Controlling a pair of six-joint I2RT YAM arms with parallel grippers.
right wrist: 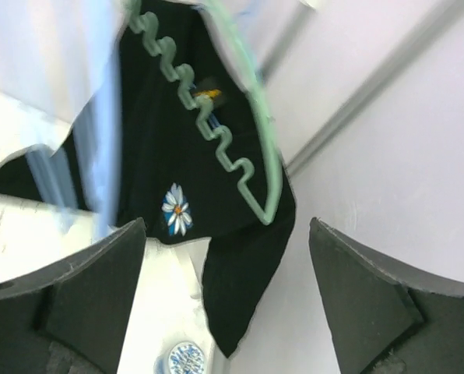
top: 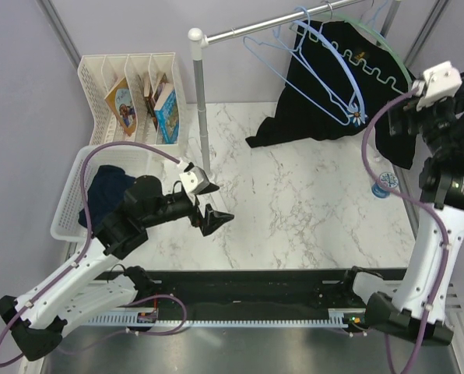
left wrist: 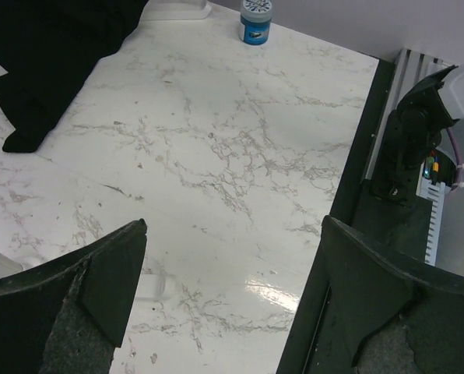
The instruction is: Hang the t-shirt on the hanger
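The black t-shirt (top: pixel 294 101) hangs from the rail at the back right, behind the green hanger (right wrist: pixel 268 167), with blue hangers (top: pixel 345 82) in front of it. Its lower part drapes onto the white table surface. My right gripper stands open at the upper right, facing the shirt and green hanger, with nothing between its fingers. My left gripper is open over the table at the middle left, apart from the shirt.
The rail's post (top: pixel 201 117) stands mid-table. A white basket (top: pixel 61 218) with dark cloth and a book rack (top: pixel 100 70) sit at the left. A blue tub (left wrist: pixel 255 23) lies at the right. The front middle of the table is clear.
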